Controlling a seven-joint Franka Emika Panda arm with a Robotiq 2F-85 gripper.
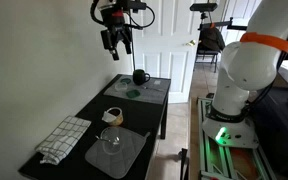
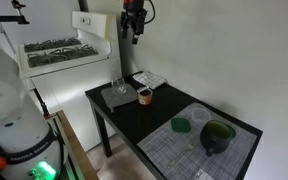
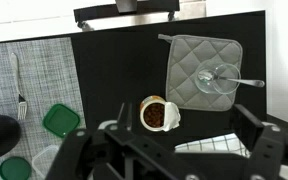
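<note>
High above the black table my gripper hangs in the air, clear of everything. In the wrist view the gripper is open, its two fingers spread wide with only the table far below. Under it stands a small cup with brown contents, a pale piece at its edge. To the cup's upper right in that view lies a grey quilted mat, carrying a clear glass bowl with a spoon leaning out.
At the other end, a grey woven placemat holds a fork, a green dish and a dark green mug. A white checkered item lies by the wall. Black tabletop is bare between the placemat and cup.
</note>
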